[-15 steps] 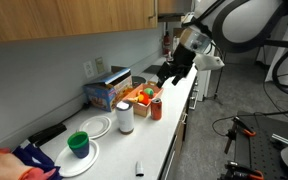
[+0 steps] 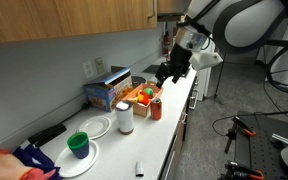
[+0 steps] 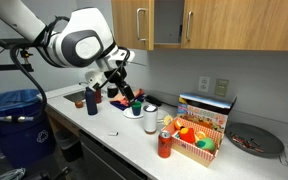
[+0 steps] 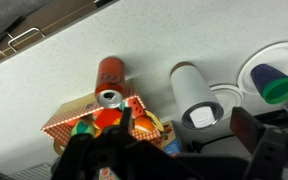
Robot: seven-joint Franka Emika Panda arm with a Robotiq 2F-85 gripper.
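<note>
My gripper hangs above the counter, its dark fingers spread wide apart and nothing between them. In the second exterior view the gripper [image 3: 132,94] is high and clear of everything below. A red can [image 4: 110,78] stands upright on the white counter. Beside it, a white cylindrical container [image 4: 189,88] is also upright. Next to the can, a box [image 3: 195,152] holds toy fruit and vegetables. On a white plate stands a green cup [image 2: 79,146], dark blue lower down in the wrist view.
An empty white plate [image 2: 95,126] lies near the wall. A printed carton [image 2: 107,90] stands behind the box, with a dark round pan [image 3: 254,140] farther along. A small white item [image 2: 139,169] lies near the counter's front. Cabinets [image 3: 234,24] hang overhead.
My gripper has shifted very slightly, staying at the same height. The objects on the counter have not moved.
</note>
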